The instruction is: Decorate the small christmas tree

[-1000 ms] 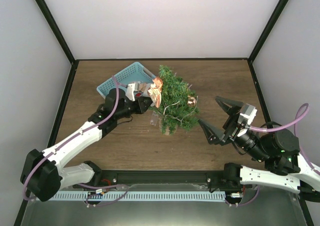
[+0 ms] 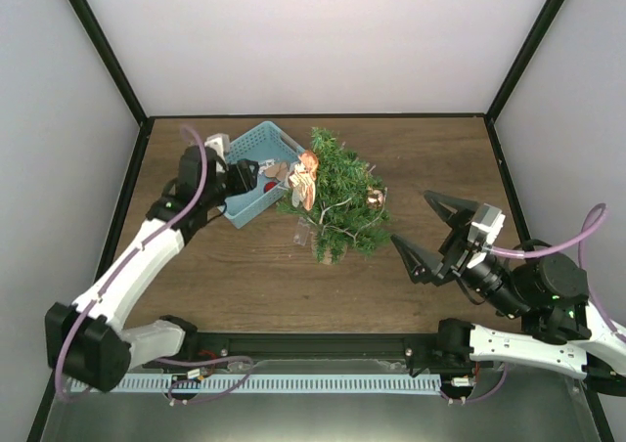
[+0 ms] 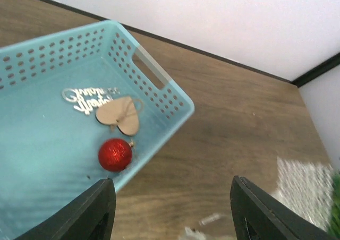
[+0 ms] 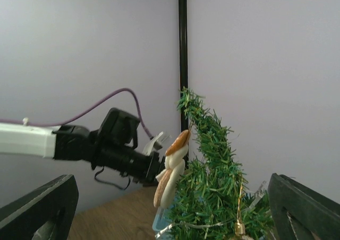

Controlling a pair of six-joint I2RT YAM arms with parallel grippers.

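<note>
The small christmas tree stands mid-table, hung with an orange-and-white figure and a copper bauble. Left of it is a blue basket holding a red bauble, a wooden heart and silver lettering. My left gripper is over the basket's left side, its fingers apart with nothing seen between them. My right gripper stands open right of the tree, facing it; in the right wrist view the tree shows between its fingers.
The wooden table is clear at the front and back right. Walls bound the workspace at the back and sides. A small clear piece lies left of the tree's base.
My left gripper has moved back and left, away from the tree to over the basket. The right arm has barely moved.
</note>
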